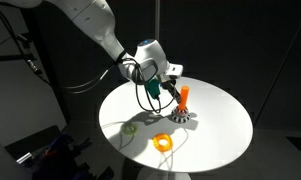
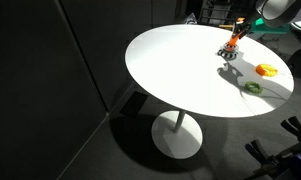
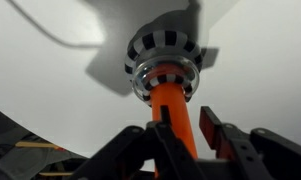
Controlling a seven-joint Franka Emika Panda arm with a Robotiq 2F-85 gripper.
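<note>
An orange post [image 1: 184, 97] stands upright on a round, black-and-white checkered base [image 1: 180, 115], right of the table's middle. In the wrist view the post [image 3: 172, 105] runs down from its clear, checker-banded base [image 3: 162, 62] to the gap between my fingers. My gripper is part open, a dark finger [image 3: 164, 135] on either side of the post's upper part. Whether either finger touches it I cannot tell. In the second exterior view my gripper is small and near the post [image 2: 233, 41] at the far edge.
An orange ring [image 1: 163, 143] lies flat toward the table's near side, and a green ring [image 1: 129, 128] lies left of it. The round white table [image 1: 225, 125] is clear to the right. Cables hang from the arm.
</note>
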